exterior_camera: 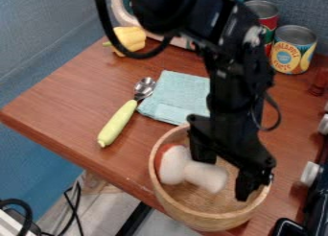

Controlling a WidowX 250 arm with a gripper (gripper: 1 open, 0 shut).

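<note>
A wooden bowl (pixel 205 213) sits at the table's front right. In it lies a white object with a red part (pixel 193 171), apparently a soft toy or similar item. My black gripper (pixel 223 167) is over the bowl, its fingers spread on either side near the white end, looking open; whether it touches the object is hard to tell.
A spoon with a pale yellow handle (pixel 118 123) and a light blue cloth (pixel 174 96) lie left of the bowl. Cans (pixel 292 50) stand at the back right, a yellow item (pixel 127 40) at the back left. Dark equipment lines the right edge. The table's left corner is clear.
</note>
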